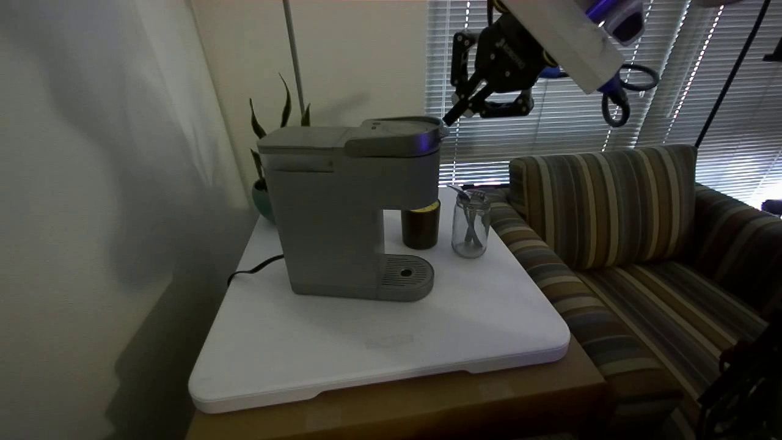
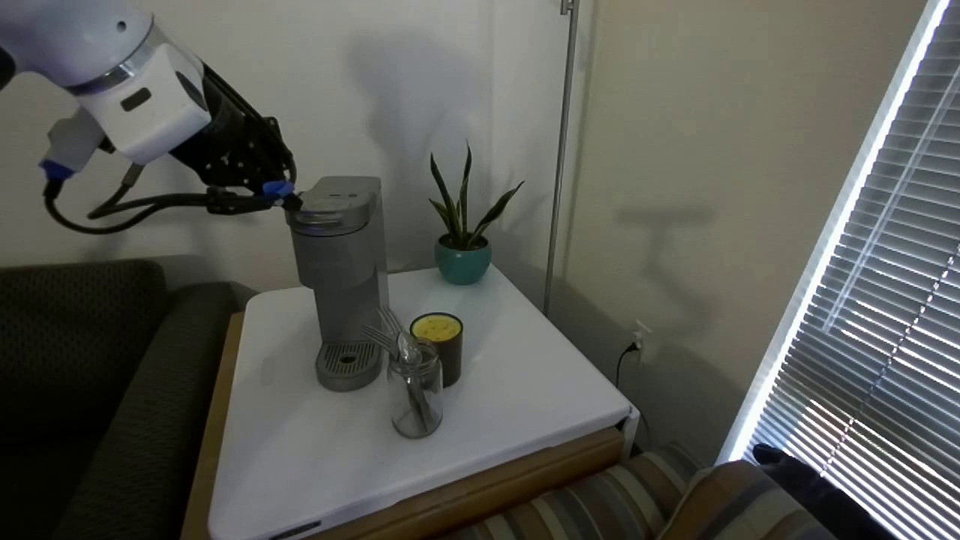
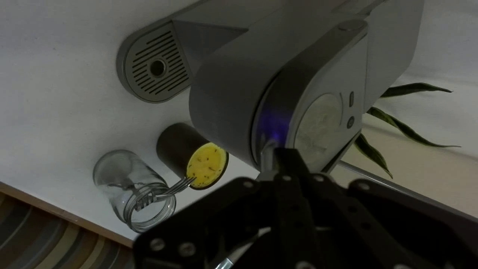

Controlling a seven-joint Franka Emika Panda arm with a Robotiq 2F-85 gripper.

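Note:
A grey coffee maker (image 1: 330, 212) stands upright on the white table, its lid (image 1: 396, 137) down. My gripper (image 1: 448, 121) is shut, fingertips pointing down at the front edge of that lid, by its small handle (image 3: 269, 154). In the wrist view the dark fingers (image 3: 289, 161) lie together beside the handle, and nothing shows between them. Whether they touch the handle cannot be told. The second exterior view has the gripper (image 2: 292, 202) at the front of the coffee maker (image 2: 346, 261) top. Its drip tray (image 3: 157, 67) is empty.
A glass jar with forks (image 2: 415, 396) and a dark cup with yellow contents (image 2: 447, 346) stand near the machine's front. Behind is a potted plant (image 2: 463, 261). The table (image 1: 381, 344) is clear on the near side in the first exterior view; a striped armchair (image 1: 608, 212) adjoins it.

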